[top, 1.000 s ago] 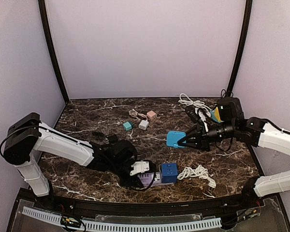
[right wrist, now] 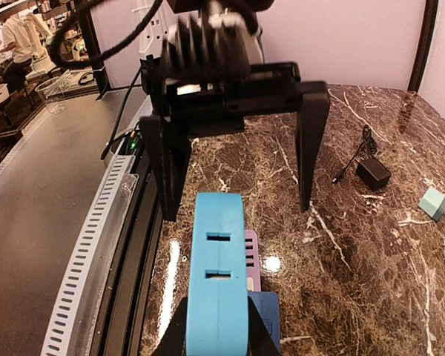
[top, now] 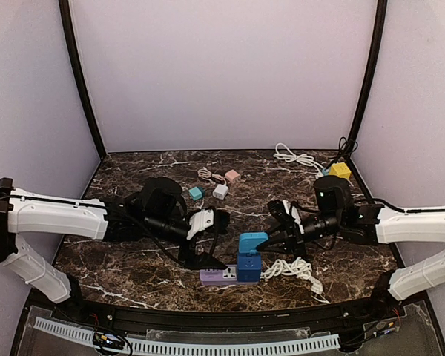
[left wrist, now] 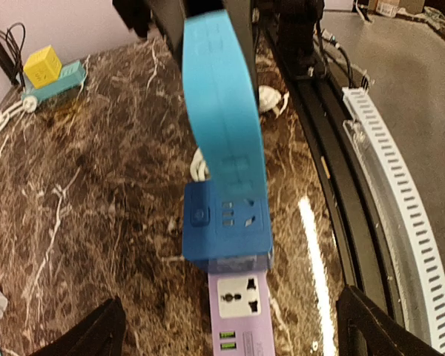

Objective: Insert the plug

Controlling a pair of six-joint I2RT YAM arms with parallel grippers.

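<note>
A light blue plug block (top: 252,242) is held in my right gripper (top: 271,245), its slotted face upward in the right wrist view; in the left wrist view its lower end (left wrist: 236,170) meets or hovers just over the dark blue socket block (left wrist: 226,237), I cannot tell which. That block stands at one end of the purple power strip (left wrist: 241,326). My left gripper (top: 204,259) is raised over the strip with its fingers apart and nothing between them, as the right wrist view also shows.
A coiled white cable (top: 289,271) lies right of the strip. Small adapters (top: 221,191), cords and a yellow block (top: 340,170) are farther back. The table's front edge (top: 230,315) is close to the strip.
The light blue plug has moved down and left onto or just above the dark blue block. My left gripper has risen off the purple strip.
</note>
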